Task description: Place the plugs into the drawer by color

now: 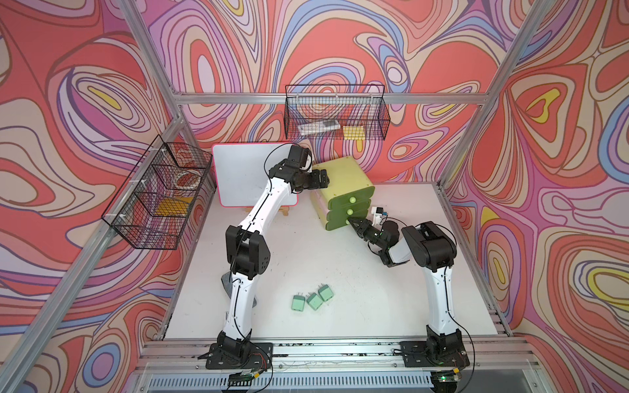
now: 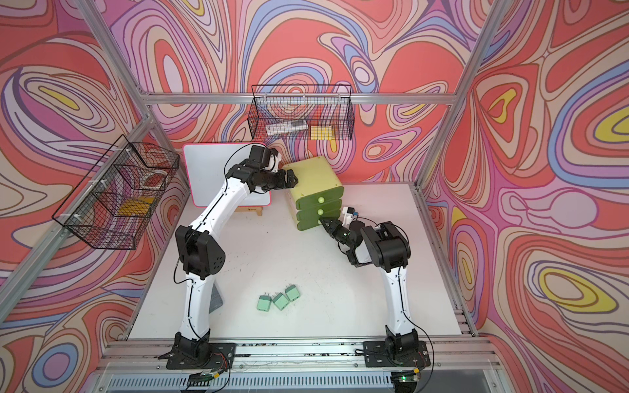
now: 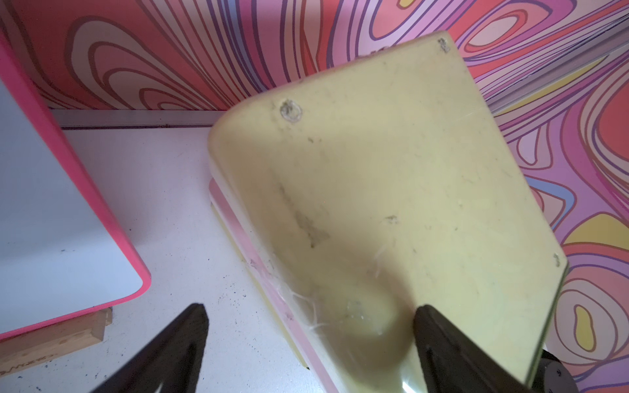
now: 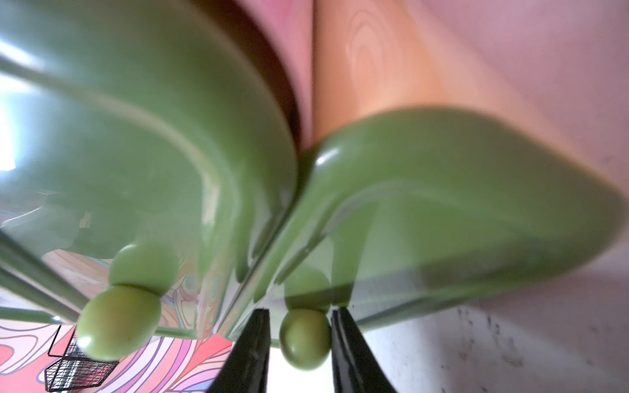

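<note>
A green drawer cabinet with a pale yellow-green top stands at the back centre. My left gripper is open over the top's left part. My right gripper is at the front of the lower drawer, its fingers on either side of the round knob, part open. An upper knob shows to the left. Three mint-green plugs lie at the near middle of the table.
A whiteboard stands left of the cabinet. Wire baskets hang on the back and left frame. A dark grey object lies at the near left. The table's middle is clear.
</note>
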